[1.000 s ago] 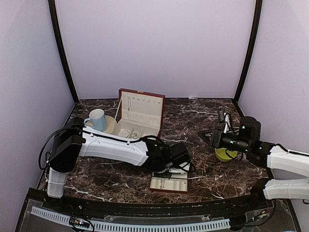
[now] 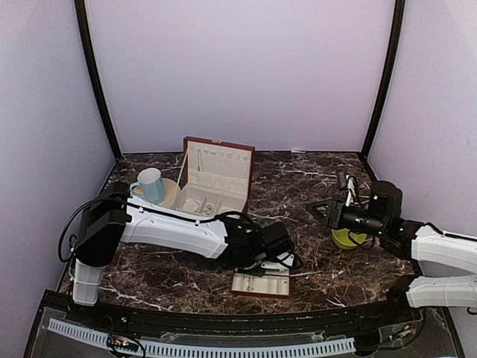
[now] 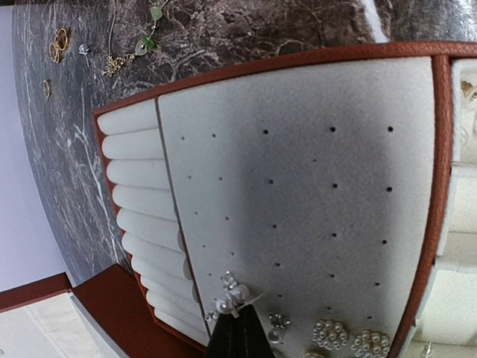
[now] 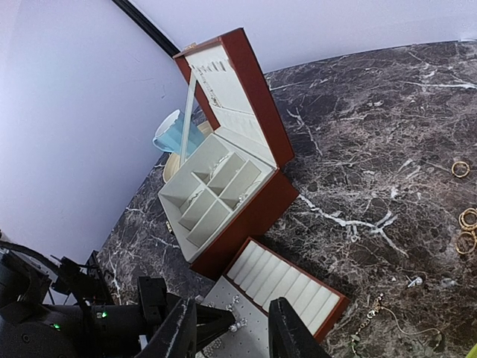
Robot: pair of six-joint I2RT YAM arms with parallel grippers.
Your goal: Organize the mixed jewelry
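My left gripper is shut, its tips against a small pearl earring point(image 3: 232, 295) with a thin post, over the grey earring panel point(image 3: 298, 201) with its rows of holes. Several pearl earrings point(image 3: 330, 335) sit along the panel's lower edge. Beside the holes run the padded ring rolls point(image 3: 138, 175). Loose on the marble are gold rings point(image 4: 460, 169), a stud point(image 4: 415, 281) and a green-stone chain point(image 4: 370, 317). The brown jewelry box point(image 2: 216, 175) stands open with jewelry in its compartments. My right gripper is open and empty, off to the right.
A blue mug point(image 2: 150, 185) on a round wooden plate point(image 2: 171, 192) stands left of the box. Under the right arm is a yellow-green bowl point(image 2: 345, 239). The left arm point(image 2: 179, 231) spans the front left; the back right of the table is largely clear.
Both arms look nearly still in the top view. Only a slight shift shows at the left gripper over the panel.
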